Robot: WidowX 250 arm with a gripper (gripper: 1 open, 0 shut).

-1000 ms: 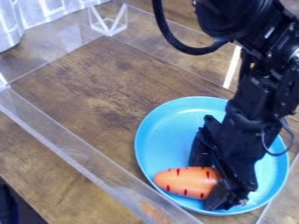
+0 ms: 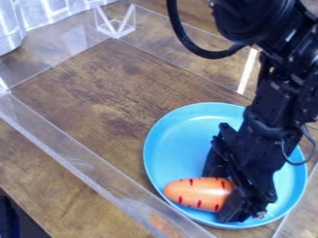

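An orange toy carrot with red stripes (image 2: 192,192) lies in the lower part of a light blue plate (image 2: 174,149). The black gripper (image 2: 233,186) is down on the plate over the carrot's right end, its fingers around or against that end. Whether they are closed on it is hidden by the gripper's body and too dark to tell.
Clear plastic rails (image 2: 74,158) run along the left and front of the wooden table (image 2: 99,93). A white draped item (image 2: 25,19) is at the top left. The wooden surface left of and behind the plate is clear.
The gripper has shifted very slightly at the carrot's right end; otherwise the scene looks the same.
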